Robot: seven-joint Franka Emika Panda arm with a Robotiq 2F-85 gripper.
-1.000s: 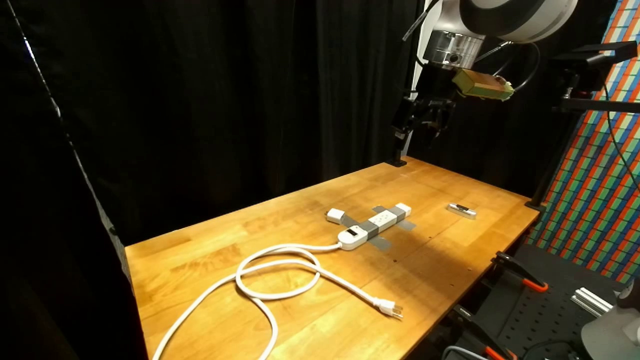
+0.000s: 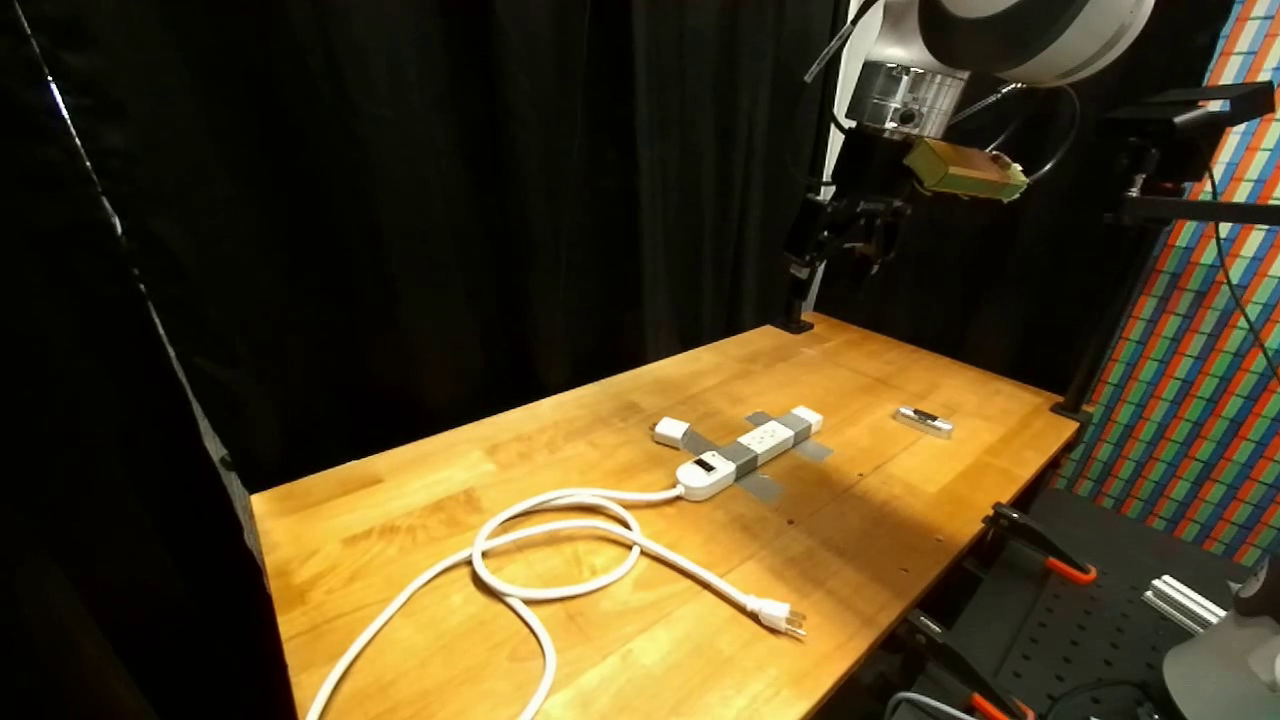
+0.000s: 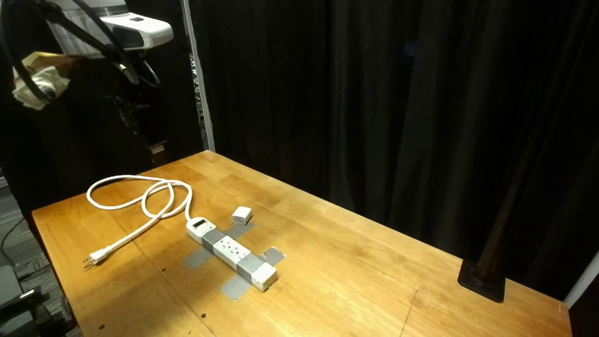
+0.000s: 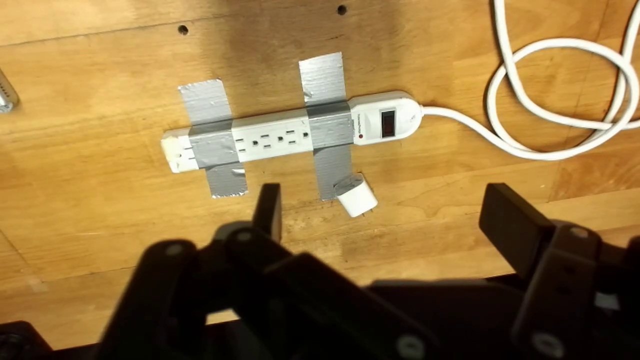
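A white power strip (image 4: 273,135) is fixed to the wooden table by bands of grey tape, its sockets facing up. Beside it lies a small white plug adapter (image 4: 358,197), touching the end of one tape strip, with its prongs towards the table's curtain side. My gripper stands wide open high above the table, and nothing is between its fingers. In the wrist view the adapter appears in the gap between them, well below. The dark gripper (image 2: 846,246) is hard to make out against the curtain in the first exterior view.
The strip's white cord (image 2: 564,590) lies looped on the table, ending in a three-prong plug (image 2: 780,616). A small silver and white object (image 2: 924,421) rests towards the far right. Black posts and clamps (image 2: 1038,540) line the edges. Bare wood surrounds the strip.
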